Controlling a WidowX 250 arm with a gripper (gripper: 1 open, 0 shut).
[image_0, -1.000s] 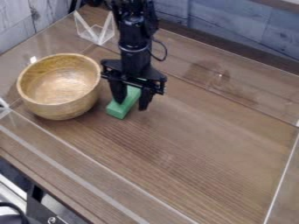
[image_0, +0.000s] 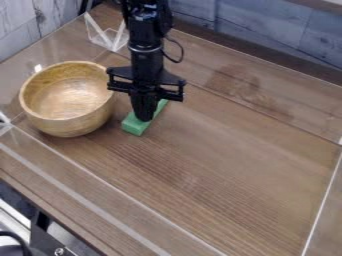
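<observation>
A black robot arm reaches down from the top centre to my gripper (image_0: 144, 106), which is low over a green rectangular block (image_0: 139, 123) on the wooden table. The gripper is shut and partly covers the block's upper part; whether its fingertips touch the block is hard to tell. A large tan bowl (image_0: 64, 104) sits just left of the block and gripper.
The wooden table (image_0: 234, 175) is clear to the right and front. A white wire or plastic piece stands at the upper left edge, and a dark cable lies at the lower left corner.
My gripper has shifted left, toward the bowl, and now sits over the block's upper part. The block looks roughly where it was.
</observation>
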